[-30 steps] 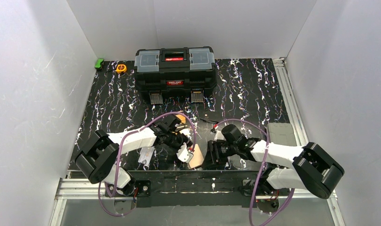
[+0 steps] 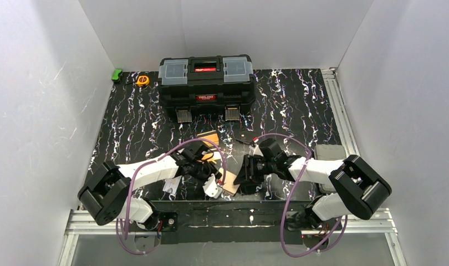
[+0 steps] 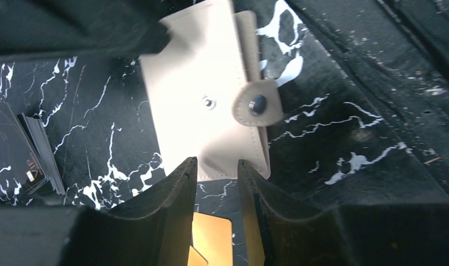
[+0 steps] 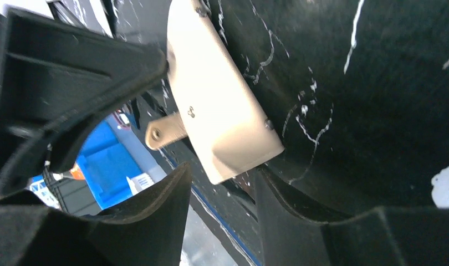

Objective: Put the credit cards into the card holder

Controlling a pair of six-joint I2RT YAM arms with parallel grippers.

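Observation:
The light beige card holder (image 2: 230, 184) lies near the front edge, its snap strap sticking out; it shows closely in the left wrist view (image 3: 192, 127) and the right wrist view (image 4: 217, 111). My left gripper stands open just over its lower edge, fingertips close together with a small gap. My right gripper is at the holder's end, a narrow gap between its fingertips; whether anything is held is unclear. A stack of cards (image 3: 39, 149) lies beside the holder in the left wrist view.
A black toolbox (image 2: 205, 83) stands at the back, with a tape measure (image 2: 142, 81) and green object (image 2: 116, 75) at left. Orange cards (image 3: 211, 233) lie behind the holder. A grey case (image 2: 330, 158) sits at right.
My left gripper and arm have moved a little toward the front left, uncovering more of the orange cards. My right gripper has shifted slightly up in the top view.

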